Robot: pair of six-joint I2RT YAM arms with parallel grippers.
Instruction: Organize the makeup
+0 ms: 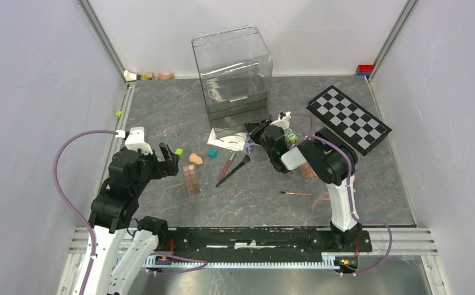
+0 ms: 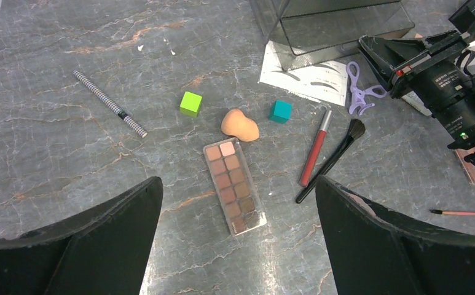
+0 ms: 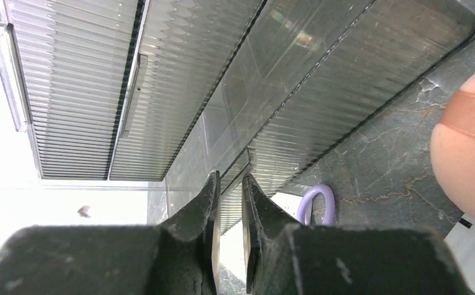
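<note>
A clear acrylic organizer (image 1: 231, 74) stands at the back; its bottom drawer (image 3: 370, 67) is pulled outward. My right gripper is shut on that drawer's front, near its handle. My left gripper hangs open over the table with nothing between its fingers. Below it lie an eyeshadow palette (image 2: 235, 184), a peach sponge (image 2: 239, 126), a red tube (image 2: 314, 150) and black brush (image 2: 330, 163). A lash curler (image 2: 361, 95) and white sheets (image 2: 299, 77) lie by the organizer; another peach puff (image 3: 468, 153) is at its right.
Green (image 2: 190, 103) and teal (image 2: 280, 111) cubes, a striped pen (image 2: 109, 101) and a thin brush (image 1: 295, 193) are scattered around. A checkered board (image 1: 349, 120) lies at the back right. The front middle of the table is mostly clear.
</note>
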